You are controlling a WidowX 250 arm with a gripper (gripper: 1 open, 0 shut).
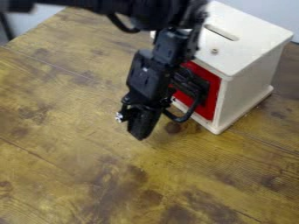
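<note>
My black gripper (pixel 139 122) hangs pointing down just in front of the red door (pixel 205 105) of a white wooden box (pixel 249 66), and looks shut, with nothing seen between its fingers. The door's black bar handle (pixel 191 112) is partly hidden behind the gripper and arm; whether they touch cannot be told. A slot and a knob show on the box's top.
The wooden tabletop (pixel 70 157) is clear to the left and in front of the box. A pale wall runs behind the box at the back.
</note>
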